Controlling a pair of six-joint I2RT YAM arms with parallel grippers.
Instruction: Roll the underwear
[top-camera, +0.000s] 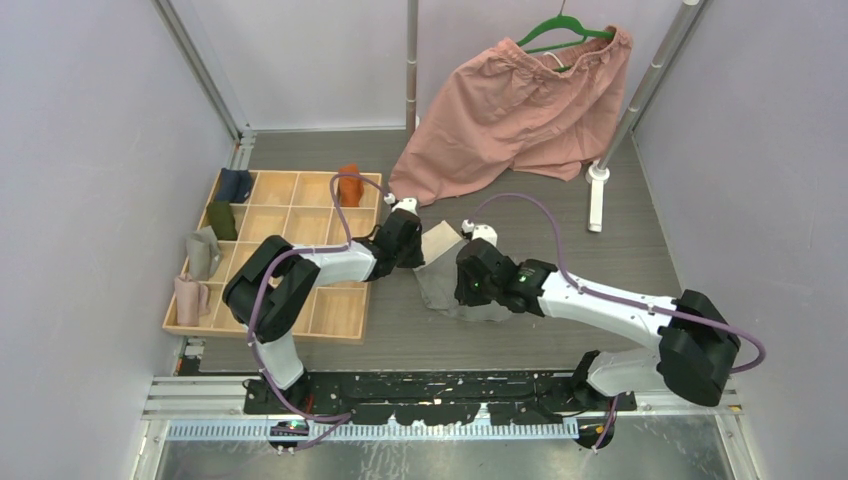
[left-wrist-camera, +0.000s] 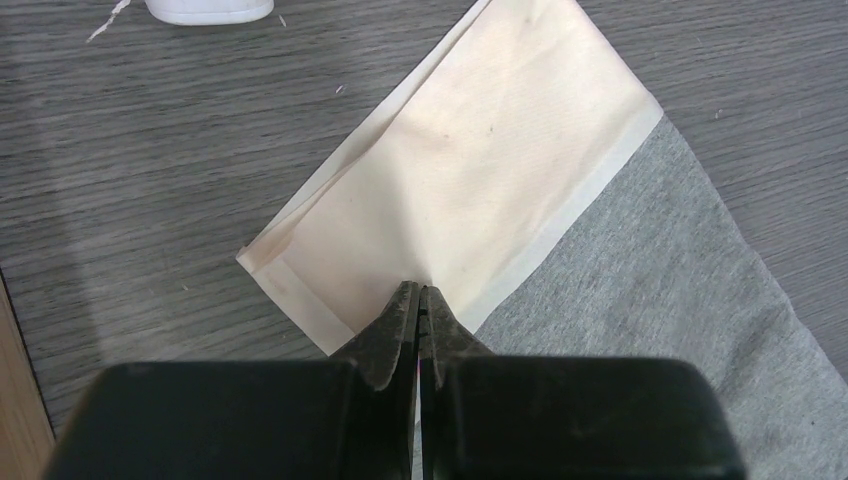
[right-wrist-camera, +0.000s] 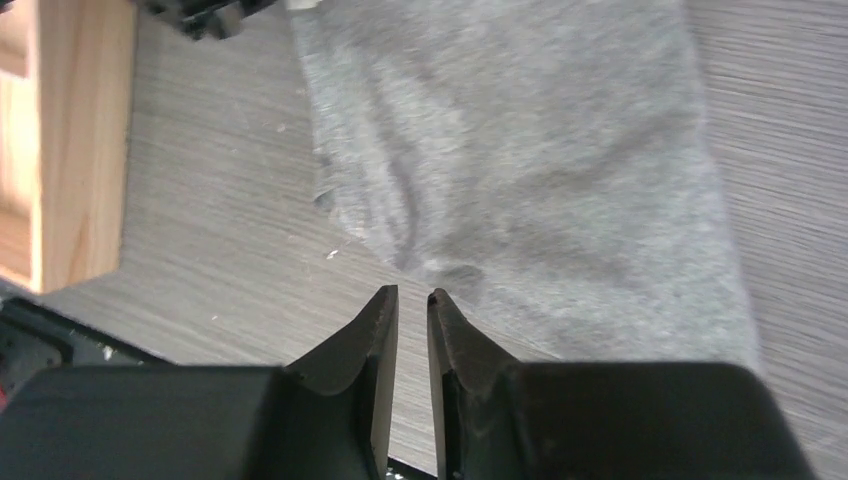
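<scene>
The grey underwear (top-camera: 435, 289) lies flat on the dark wood floor, its cream band (left-wrist-camera: 460, 170) folded double at the far left end. In the left wrist view my left gripper is shut, its tips at the corner of the band, near the grey cloth; whether any fabric is pinched does not show. Over the lower part of the grey cloth (right-wrist-camera: 560, 190) hovers my right gripper, its fingers slightly apart with nothing between them. From above, both arms cover parts of the garment.
A wooden compartment box (top-camera: 350, 320) holding several rolled cloths stands on the left, under the left arm. Behind, pink shorts (top-camera: 530, 110) hang from a green hanger (top-camera: 565, 25). Bare floor (top-camera: 600, 270) extends to the right.
</scene>
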